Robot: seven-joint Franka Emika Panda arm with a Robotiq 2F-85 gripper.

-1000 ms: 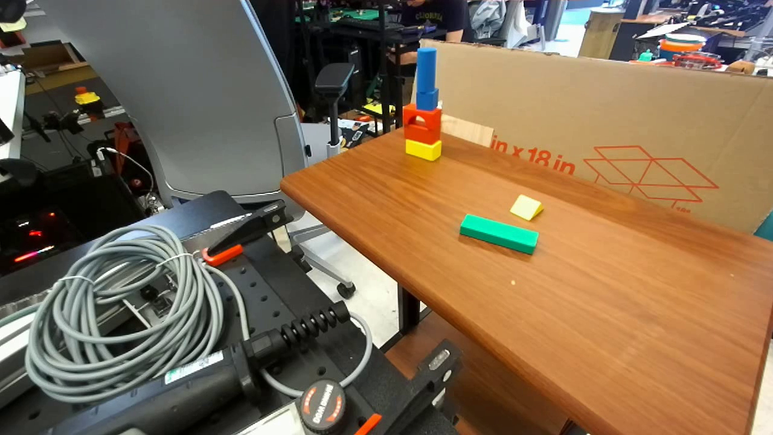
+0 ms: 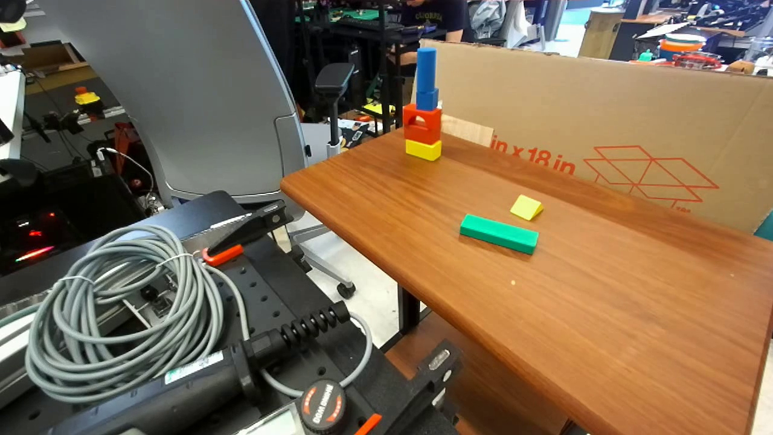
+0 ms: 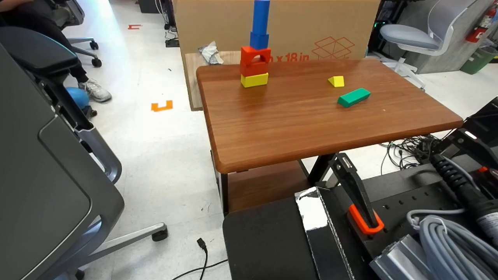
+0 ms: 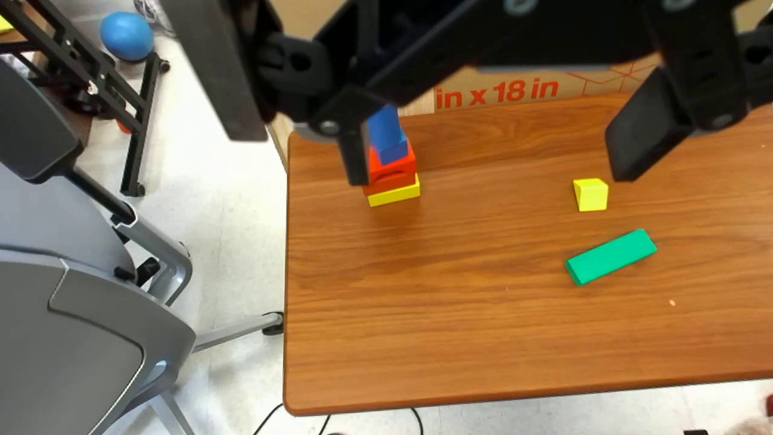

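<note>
At the far left corner of the wooden table stands a tower of blocks: a yellow block [image 2: 423, 150] at the bottom, red arch-cut pieces [image 2: 422, 133] on it, then a small blue block [image 2: 427, 99] and an upright blue cylinder [image 2: 426, 69]. A green bar [image 2: 499, 234] and a yellow wedge [image 2: 526, 207] lie apart from the tower, close to each other. In the wrist view my gripper is open, its fingers wide apart and nothing between them. One finger covers part of the tower there. Neither exterior view shows the gripper.
A cardboard sheet [image 3: 298, 28] stands along the table's back edge, close behind the tower. A grey chair [image 2: 217, 94] is by the left side. Cable coils [image 2: 130, 312] and clamps lie on the black bench. The table's front and right are clear.
</note>
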